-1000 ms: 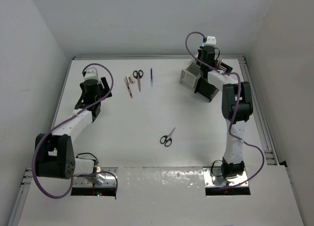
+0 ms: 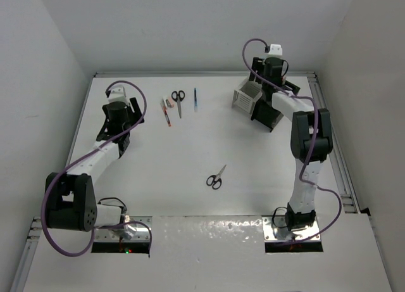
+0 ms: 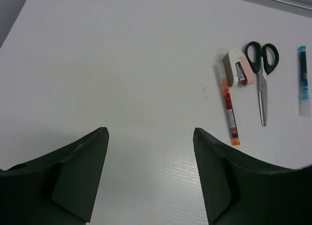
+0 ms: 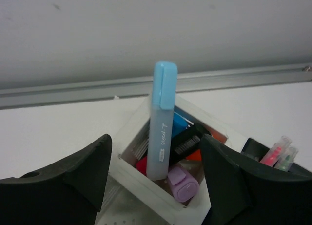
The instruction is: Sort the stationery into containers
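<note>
My right gripper stands open over a white container [image 4: 131, 186]; a light blue highlighter [image 4: 161, 132] stands upright in it between the fingers, among a purple item [image 4: 183, 186] and other stationery. Pink and green pens [image 4: 275, 152] sit in a black container at right. My left gripper hangs open at the left. On the table are an orange pen [image 3: 230, 115], a pink-white stapler [image 3: 240, 69], black scissors [image 3: 263, 93], a blue pen [image 3: 303, 76] and further scissors [image 2: 215, 179] near the front middle.
The containers [image 2: 243, 99] are grouped at the back right, partly hidden by my right arm. The table's middle and front left are mostly clear. A metal rail [image 4: 68, 98] runs along the back edge against the wall.
My right arm has shifted slightly to the right in the top view over the containers. The left arm and loose items have not moved.
</note>
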